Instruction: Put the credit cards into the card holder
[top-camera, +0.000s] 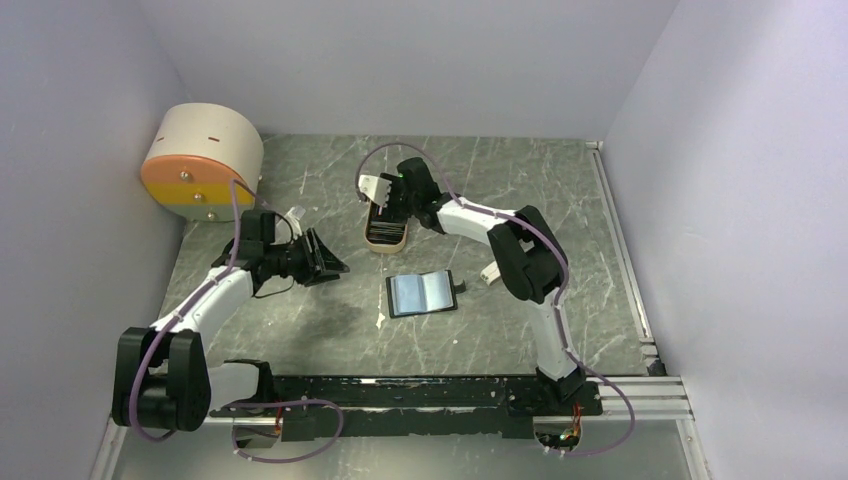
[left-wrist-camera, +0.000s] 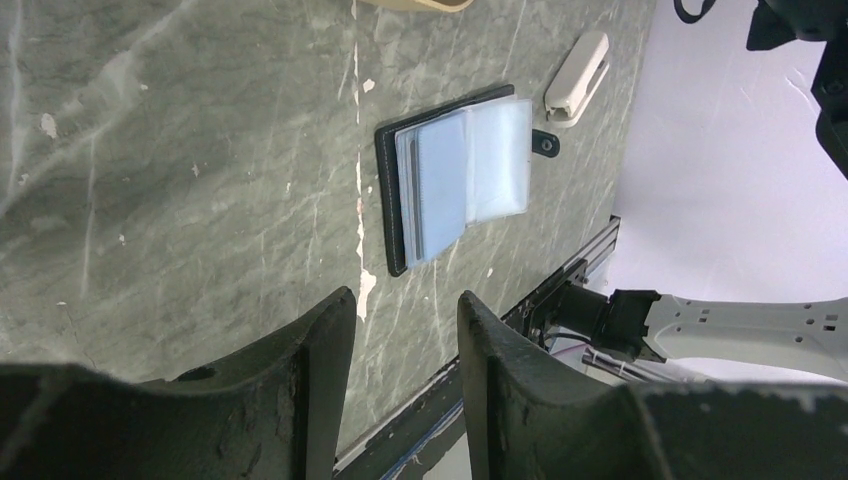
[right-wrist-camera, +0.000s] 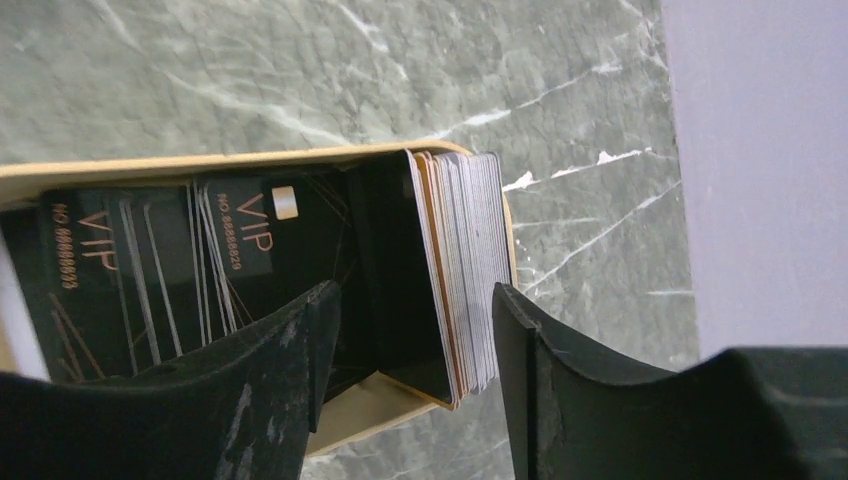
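A tan box (top-camera: 385, 244) holds black VIP cards (right-wrist-camera: 240, 225) and an upright stack of white-edged cards (right-wrist-camera: 465, 260) at one end. My right gripper is open over that stack, its fingers either side of it with space between; in the top view it hides the box's upper part. The open card holder (top-camera: 421, 293), black with clear bluish sleeves (left-wrist-camera: 440, 185), lies below the box on the table. My left gripper hangs open and empty over the table, left of the holder.
A striped drawer cabinet (top-camera: 200, 165) stands at the back left. A small pale object (left-wrist-camera: 576, 78) lies right of the holder. The front middle and right side of the table are mostly clear.
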